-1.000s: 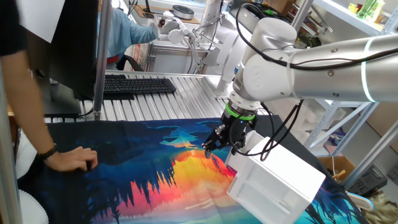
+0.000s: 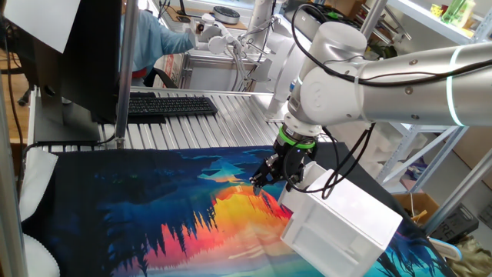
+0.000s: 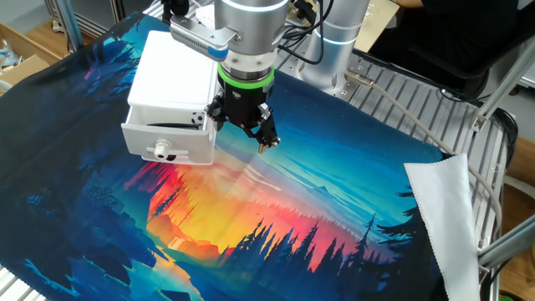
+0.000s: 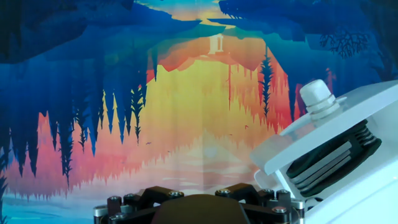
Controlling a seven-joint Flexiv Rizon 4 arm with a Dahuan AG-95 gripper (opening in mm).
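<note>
My gripper (image 3: pixel 242 137) hangs above the printed cloth, its fingers spread open with nothing visible between them. Beside it stands a white drawer box (image 3: pixel 173 73), whose drawer front (image 3: pixel 180 146) with a round knob (image 3: pixel 163 149) is pulled part way out. A dark ridged object (image 4: pixel 339 160) lies inside the open drawer in the wrist view. The same box (image 2: pixel 350 215) is to the right of the gripper (image 2: pixel 274 186) in exterior view 1. Only the upper linkages of the gripper show along the wrist view's bottom edge.
A colourful landscape cloth (image 3: pixel 276 213) covers the table, with a wide clear area in front of the gripper. A white cloth (image 3: pixel 443 217) lies at the table's right edge. A keyboard (image 2: pixel 171 105) and a monitor (image 2: pixel 77 69) stand behind the table in exterior view 1.
A person's hand rested on the left of the cloth about a second ago; it is gone from view now. The arm and the white box have not moved.
</note>
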